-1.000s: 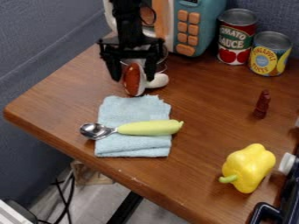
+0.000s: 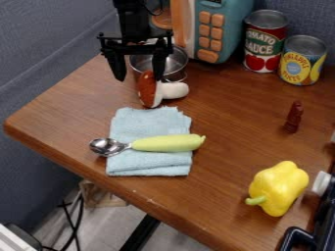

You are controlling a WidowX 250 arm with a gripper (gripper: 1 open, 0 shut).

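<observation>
My black gripper [image 2: 139,61] is raised at the top left, in front of a metal pot [image 2: 170,64], its fingers apart with nothing visible between them. Below it a red-brown and white toy mushroom lies on its side on the table. A folded light blue cloth [image 2: 147,167] lies nearer the front edge, with a spoon with a pale yellow-green handle [image 2: 165,143] on it.
A teal toy oven [image 2: 224,29], a tomato sauce can [image 2: 263,44] and a yellow-labelled can [image 2: 301,64] stand at the back. A small brown bottle [image 2: 293,116] and a yellow pepper [image 2: 276,187] are on the right. The table's left part [image 2: 72,113] is otherwise clear.
My gripper has moved up and slightly back, away from the red-brown and white object, which now shows below it along with more of the pot.
</observation>
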